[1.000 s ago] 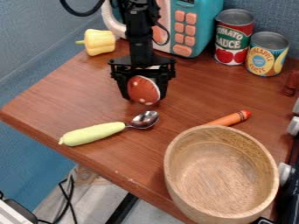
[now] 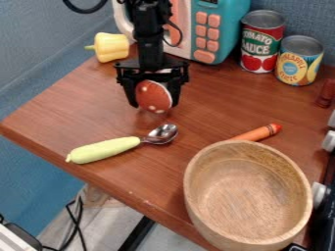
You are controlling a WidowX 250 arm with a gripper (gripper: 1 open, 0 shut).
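My black gripper (image 2: pixel 155 90) points down over the middle of the wooden table, its fingers around a red round object (image 2: pixel 153 96) with a pale rim. Whether the fingers press on it or only surround it is hard to tell. A spoon with a pale green handle (image 2: pixel 102 150) lies in front, left of a wooden bowl (image 2: pixel 248 196). An orange carrot or crayon-like stick (image 2: pixel 256 133) lies behind the bowl.
A tomato sauce can (image 2: pixel 261 44) and a yellow-labelled can (image 2: pixel 299 64) stand at back right, beside a toy microwave (image 2: pixel 211 25). A yellow pepper (image 2: pixel 112 46) sits at back left. The table's left part is otherwise clear.
The gripper and the red object have moved slightly up and back in the view. The other objects are unchanged.
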